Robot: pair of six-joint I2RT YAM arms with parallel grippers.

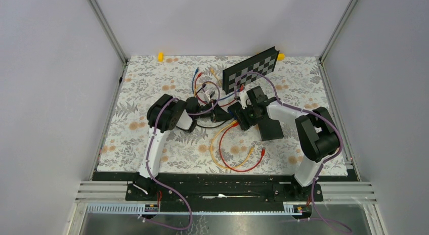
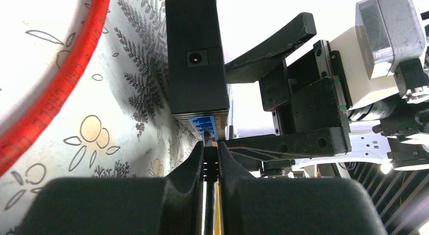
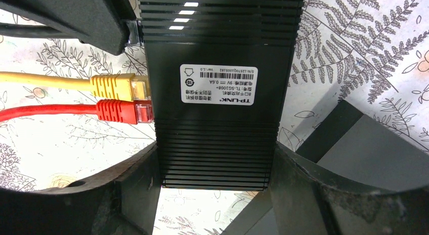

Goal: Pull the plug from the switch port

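The black TP-Link switch (image 3: 217, 134) is held in my right gripper (image 1: 243, 116), which is shut across its body, label facing the camera. In the left wrist view the switch (image 2: 195, 78) shows its blue ports (image 2: 200, 124). My left gripper is shut on a dark cable plug (image 2: 210, 169) just in front of those ports; whether the plug is still seated is unclear. In the right wrist view a yellow plug (image 3: 114, 86) and a red plug (image 3: 116, 110) sit against the switch's side.
A checkered board (image 1: 250, 68) stands at the back. A dark slab (image 1: 270, 129) lies under the right arm. Loose coloured cables (image 1: 197, 73) lie at the back and front centre. The table's outer left and right areas are mostly clear.
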